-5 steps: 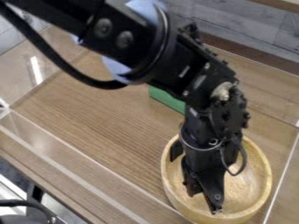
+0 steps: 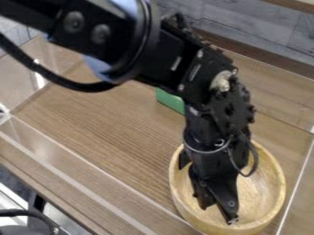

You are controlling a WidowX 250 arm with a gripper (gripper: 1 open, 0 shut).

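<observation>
My black gripper (image 2: 216,187) reaches down into a round tan bowl (image 2: 267,204) at the lower right of the camera view, its fingertips low inside the bowl. The fingers look close together. Whether anything is between them is hard to see, as the gripper body covers much of the bowl's interior.
A green object (image 2: 170,99) lies behind the arm, partly hidden by it. The wooden surface (image 2: 92,133) left of the bowl is clear. A grey tiled wall (image 2: 245,35) runs along the back, and dark cables or fittings sit at the lower left edge.
The arm has shifted very slightly, with its upper part a little different in position. The gripper stays low in the bowl, and the bowl looks unmoved.
</observation>
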